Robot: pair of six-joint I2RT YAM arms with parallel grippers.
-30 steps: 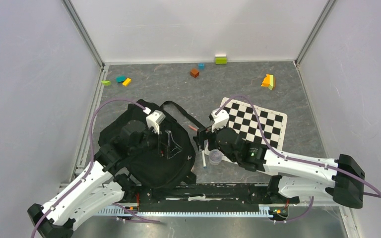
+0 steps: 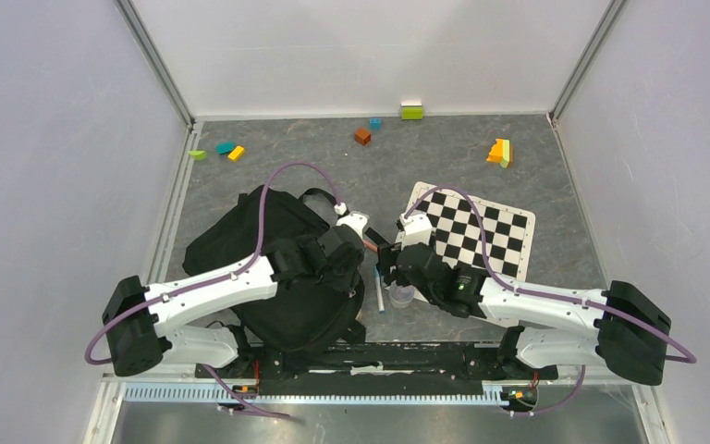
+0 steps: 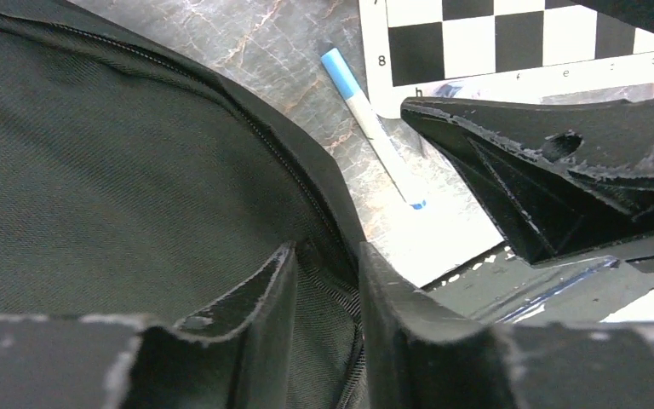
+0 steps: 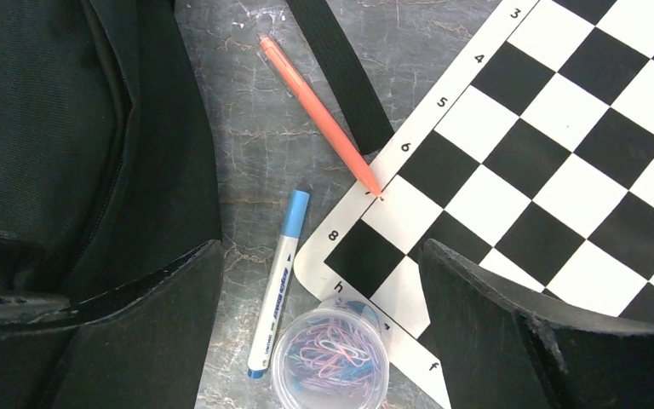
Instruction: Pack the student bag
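The black student bag lies on the left. My left gripper is at the zipper on the bag's right edge, fingertips close together; whether fabric is between them is unclear. My right gripper stands open above the gap between bag and chessboard. Below it are a white-blue marker, an orange pen touching the board and a clear cup of paper clips. A black strap runs from the bag toward the board.
Loose blocks lie along the back: a yellow one, a brown one, a green one and an orange-yellow one.
My left gripper has moved right across the bag to its right edge. The right gripper has shifted slightly to the right.
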